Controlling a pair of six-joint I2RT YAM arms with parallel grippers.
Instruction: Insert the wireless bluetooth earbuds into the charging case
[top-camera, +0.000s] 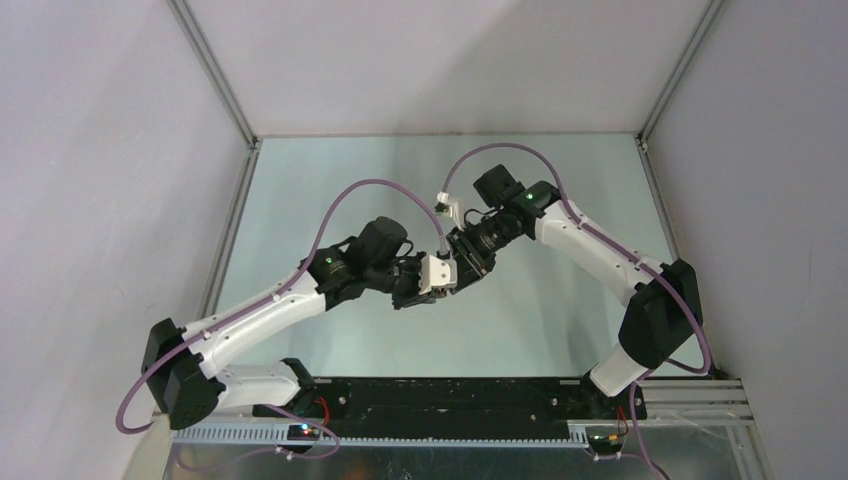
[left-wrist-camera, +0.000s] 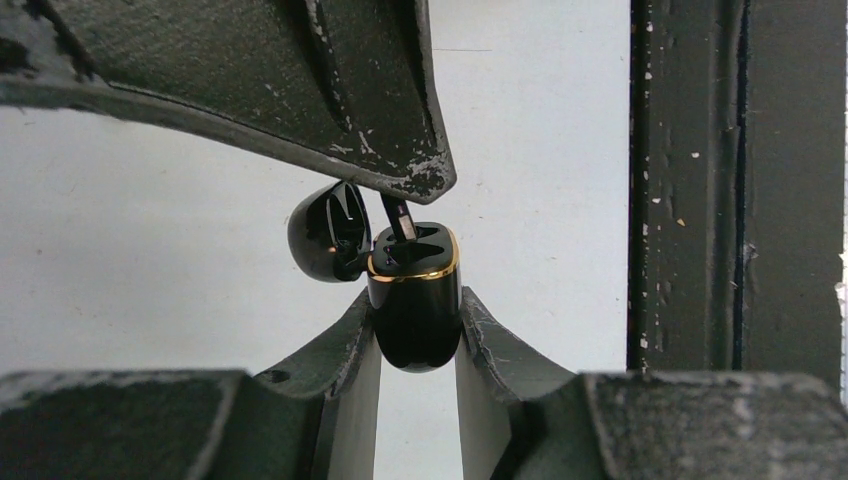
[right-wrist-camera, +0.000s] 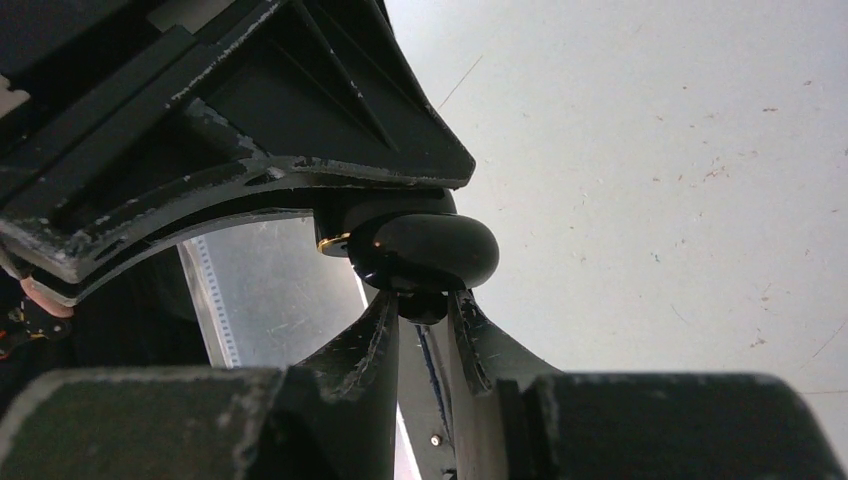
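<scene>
In the left wrist view my left gripper is shut on the black, gold-rimmed charging case (left-wrist-camera: 414, 310), its lid (left-wrist-camera: 325, 235) open to the left. A slim dark earbud stem (left-wrist-camera: 398, 215) reaches into the case's top beneath the other gripper's housing. In the right wrist view my right gripper is shut on a small black piece, apparently an earbud (right-wrist-camera: 423, 308), largely hidden behind a glossy black rounded part of the case (right-wrist-camera: 425, 250). In the top view both grippers meet over the middle of the table, hiding what they hold.
The pale table (top-camera: 420, 345) is bare around the two arms. Walls enclose its left, right and back. A dark strip (top-camera: 450, 405) runs along the front edge.
</scene>
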